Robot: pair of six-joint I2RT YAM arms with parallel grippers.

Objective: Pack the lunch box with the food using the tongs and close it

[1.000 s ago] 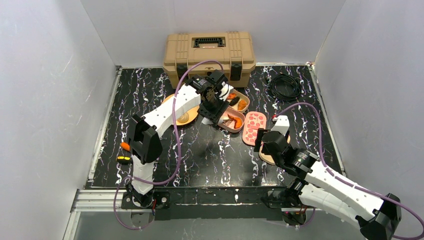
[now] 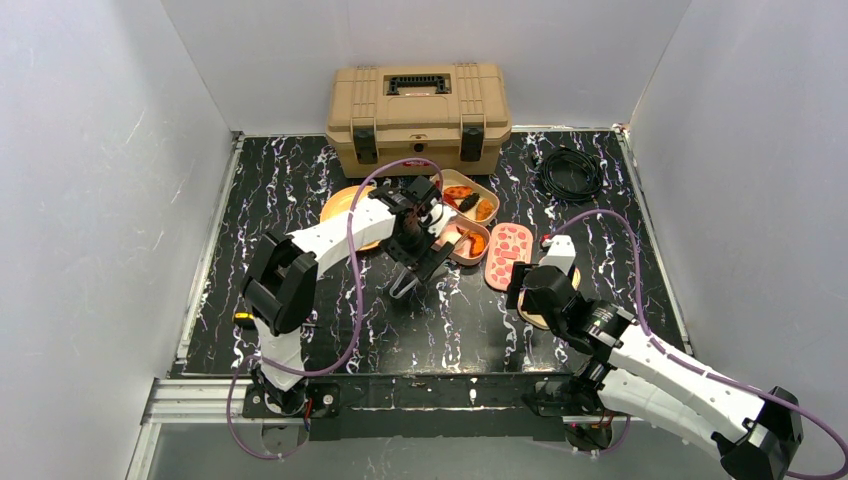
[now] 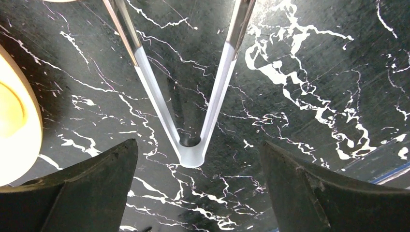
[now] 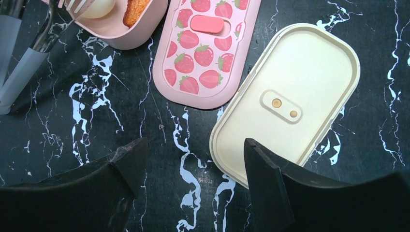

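Observation:
Silver tongs with grey handles (image 3: 192,157) lie on the black marbled table, joined end towards the front. Their other end reaches the pink box (image 4: 128,41), beside a pale egg-like piece (image 4: 98,8). Over the joined end, my left gripper is open, the handles between its fingers in view but untouched. My right gripper stands part open and empty, its right finger overlapping the cream lid (image 4: 309,63). A strawberry-print pink lid (image 4: 203,60) lies beside that. Behind the pink box is a cream box (image 2: 456,180) holding food.
A yellow plate (image 2: 340,200) is partly hidden by my left arm. The tan toolbox (image 2: 415,110) fills the back, with a coiled black cable (image 2: 570,174) at its right. A yellow-and-black tool (image 2: 244,319) lies far left. The front middle of the table is clear.
The tongs, mostly hidden under my left gripper earlier, now lie exposed on the table. That gripper has moved towards the front, over their joined end. The right arm looks still.

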